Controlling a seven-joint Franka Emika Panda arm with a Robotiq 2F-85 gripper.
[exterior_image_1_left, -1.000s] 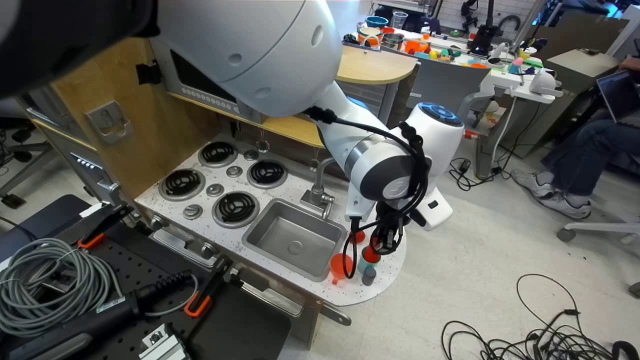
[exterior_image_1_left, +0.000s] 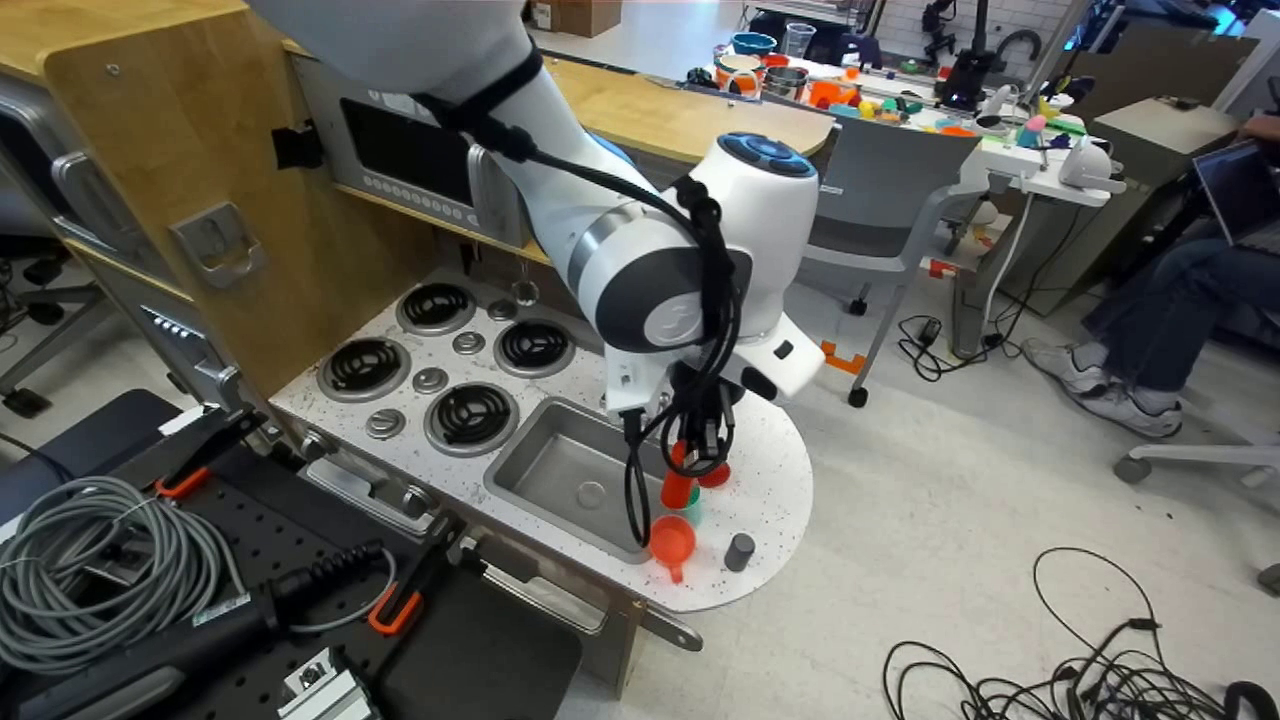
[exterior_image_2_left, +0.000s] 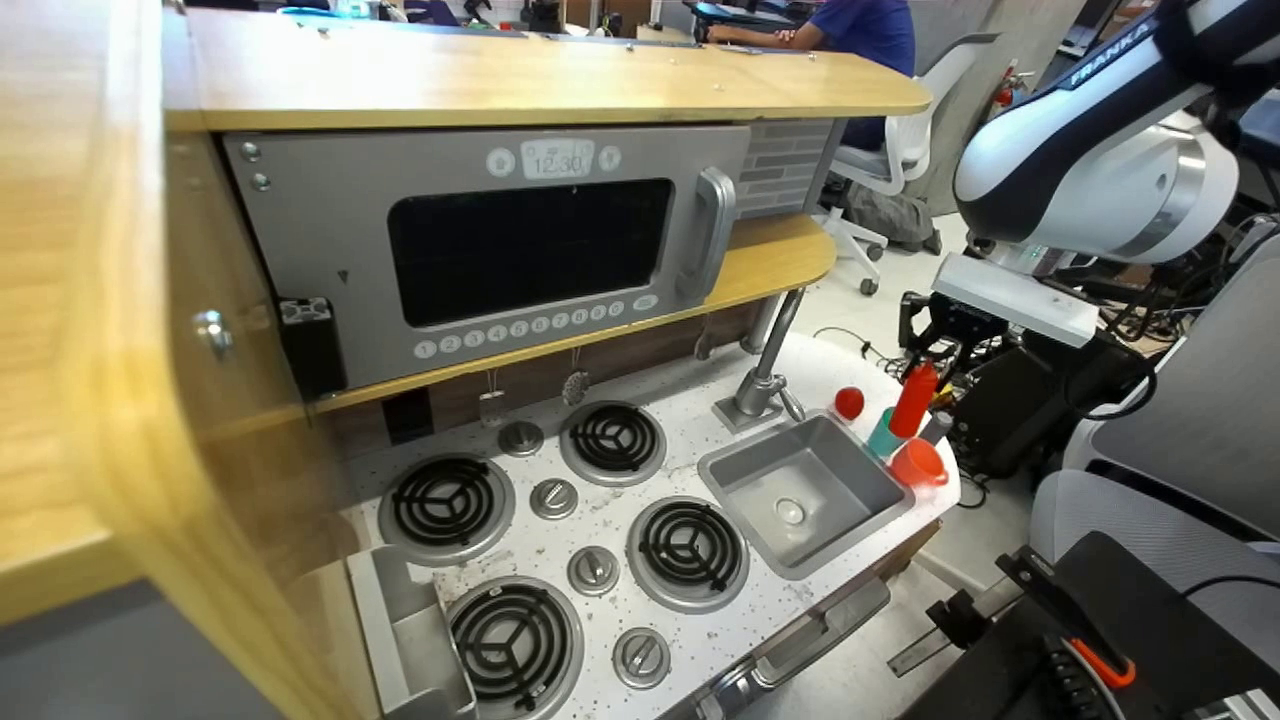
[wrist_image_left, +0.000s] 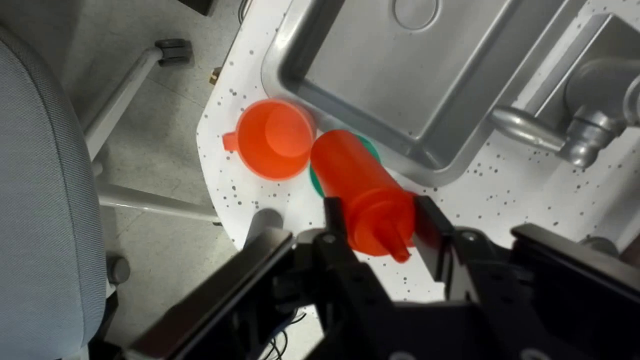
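My gripper is shut on a red squeeze bottle (wrist_image_left: 351, 159), gripped near its nozzle end. In exterior view 2 the bottle (exterior_image_2_left: 915, 400) leans, with its nozzle upward and its lower end at a teal cup (exterior_image_2_left: 885, 434). Most of that cup (wrist_image_left: 316, 182) is hidden behind the bottle in the wrist view; whether the bottle's base is inside it or beside it, I cannot tell. An orange cup with a handle (wrist_image_left: 274, 141) stands close by at the sink corner. The arm and cables partly cover the gripper in exterior view 1.
The empty grey sink (exterior_image_1_left: 576, 474) lies beside the cups, with its faucet (exterior_image_2_left: 763, 384) toward the back. A dark grey cylinder (exterior_image_1_left: 740, 552) and a small red object (exterior_image_2_left: 849, 402) share the counter's rounded end. Stove burners (exterior_image_1_left: 471, 418) lie beyond the sink.
The arm, bottle and teal cup have moved left toward the sink in exterior view 1. The orange cup has shifted slightly toward the front edge. The grey cylinder has stayed put.
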